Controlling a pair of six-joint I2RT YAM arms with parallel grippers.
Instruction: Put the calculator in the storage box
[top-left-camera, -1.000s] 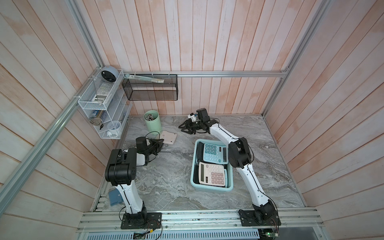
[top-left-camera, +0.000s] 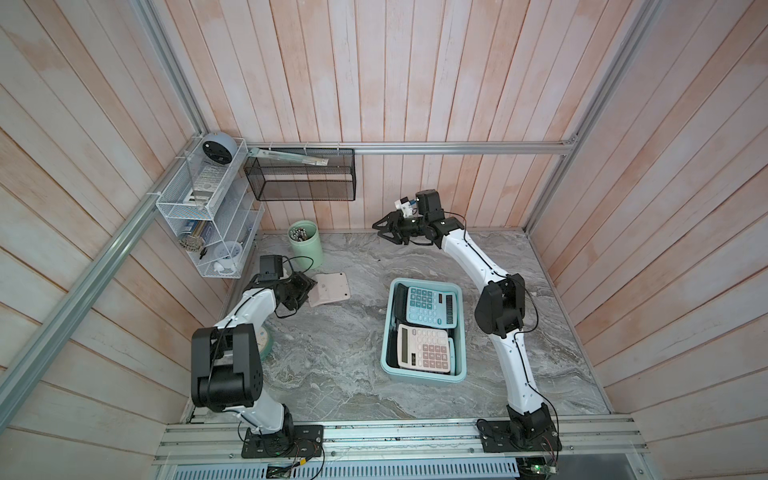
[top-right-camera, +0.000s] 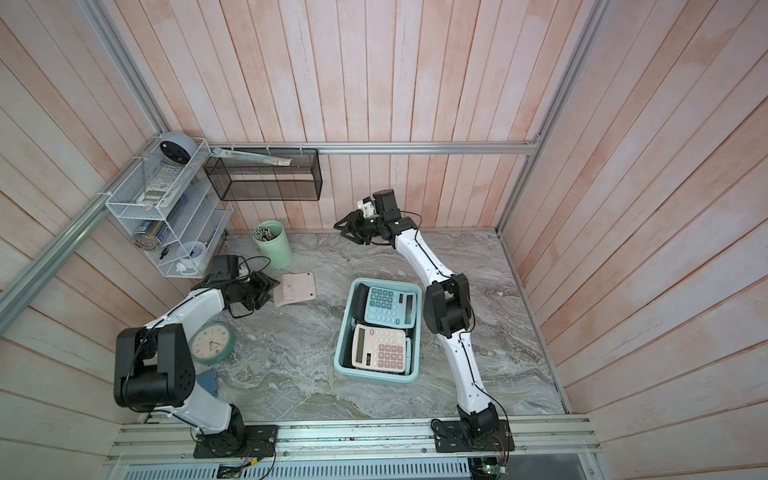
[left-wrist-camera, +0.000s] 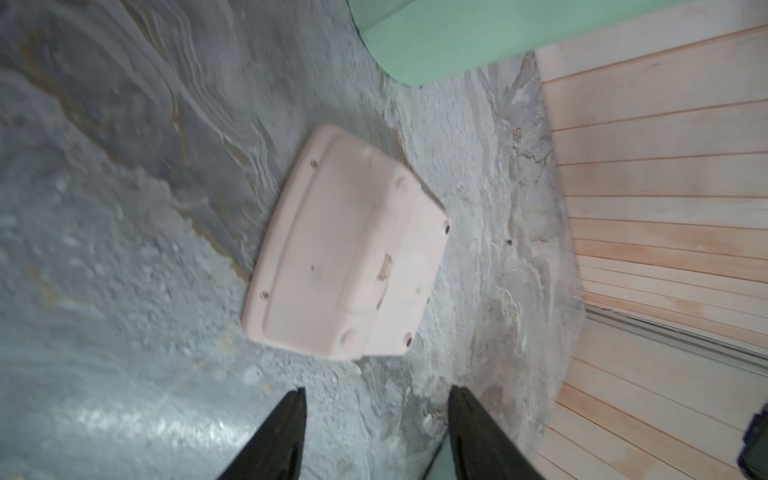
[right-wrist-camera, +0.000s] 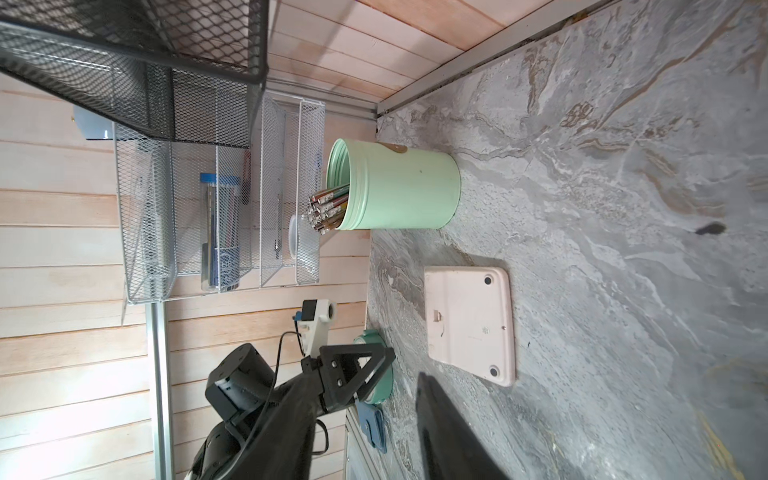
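A pale pink calculator (left-wrist-camera: 336, 248) lies face down on the marbled table, its back with small round feet showing in both wrist views. Above its left side hovers my left gripper, fingers parted and nothing between them. At the back of the table my right gripper hangs in the air, also with an empty gap between its fingers, apart from the calculator (right-wrist-camera: 472, 320). The light blue storage box (top-left-camera: 387, 336) stands right of centre. Inside it lie a blue calculator (top-left-camera: 430, 307) and a pink calculator (top-left-camera: 424, 349), both keys up.
A green canister (top-left-camera: 306, 244) with pens stands just behind the calculator. White wire shelves (top-left-camera: 200, 212) and a black mesh basket (top-left-camera: 300, 176) hang at the back left. A round green clock (top-right-camera: 212, 342) lies under the left arm. Table between calculator and box is clear.
The left gripper has drawn back leftward off the calculator, which has turned and shifted slightly forward. The right gripper has moved up and to the right. The box has stayed put.
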